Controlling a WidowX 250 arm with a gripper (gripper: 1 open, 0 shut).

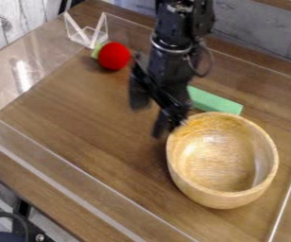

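My dark gripper [157,102] hangs blurred over the middle of the wooden table, left of and just above a light wooden bowl [223,164]; whether it is open or shut is unclear. A green block [219,102] lies behind the bowl, partly hidden by the arm. A red round object [112,56] with some green at its left sits at the back left. The bowl shows nothing inside.
A clear plastic or wire holder [88,30] stands at the back left corner. The table's [73,132] left and front part is clear. A wall runs along the back.
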